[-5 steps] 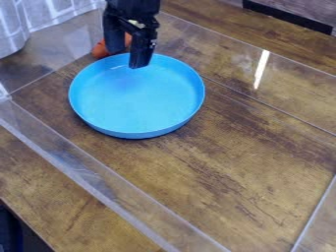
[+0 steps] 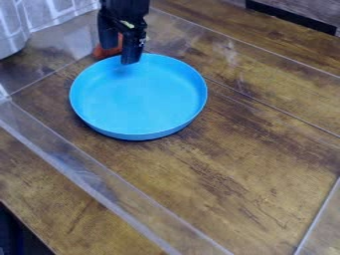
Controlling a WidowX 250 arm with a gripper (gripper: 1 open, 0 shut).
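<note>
My black gripper (image 2: 117, 48) hangs at the top, left of centre, just behind a round blue tray (image 2: 138, 102), with its fingers open. An orange-red object (image 2: 103, 50) sits behind the tray at its upper left, partly hidden by the gripper; what it is cannot be told. The tray is empty.
The wooden table (image 2: 246, 159) is clear to the right and in front. A whitish crumpled object (image 2: 11, 25) is at the upper left. Clear strips cross the tabletop, and a dark edge runs along the top right.
The gripper has shifted a little to the left, over more of the orange-red object. The tray has not visibly moved.
</note>
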